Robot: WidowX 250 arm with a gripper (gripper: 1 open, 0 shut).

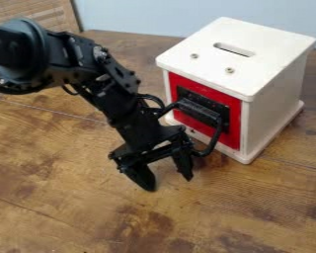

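My black gripper (pixel 164 174) points down just above the wooden table, in front of a white box (pixel 267 119) with a red front panel (pixel 228 143). The two fingers stand apart with nothing visible between them. The box has a slot in its top and a black fitting with a handle on the red face, partly behind my wrist.
The wooden table (pixel 68 208) is clear in front and to the left of the gripper. A pale wall or board runs along the back edge. My arm comes in from the upper left.
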